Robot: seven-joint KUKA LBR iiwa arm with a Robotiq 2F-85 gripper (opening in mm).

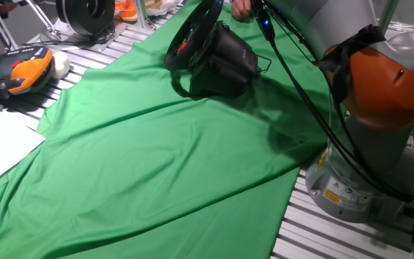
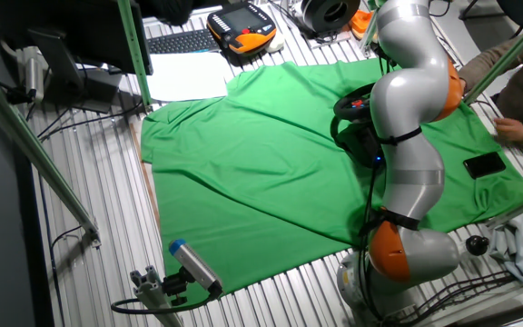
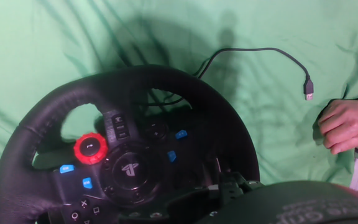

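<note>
A black steering wheel (image 3: 132,81) fills the lower left of the wrist view, with a red dial and blue buttons on its hub. Exterior view 1 shows the wheel (image 1: 205,72) tilted, its black housing over the green cloth; whether it touches the cloth cannot be told. At the wheel's lower right side is my gripper, its dark body entering from the bottom right. Its fingertips overlap the wheel in this view, and their spacing is hidden. From the wheel a thin black cable (image 3: 260,49) runs out, ending in a USB plug (image 3: 309,90).
A person's hand (image 3: 347,124) rests near the plug. On the cloth's right part lies a black phone (image 2: 485,164). White paper (image 2: 187,76) and an orange-black teach pendant (image 2: 241,30) sit at the back. The cloth (image 2: 243,173) left of the wheel is bare.
</note>
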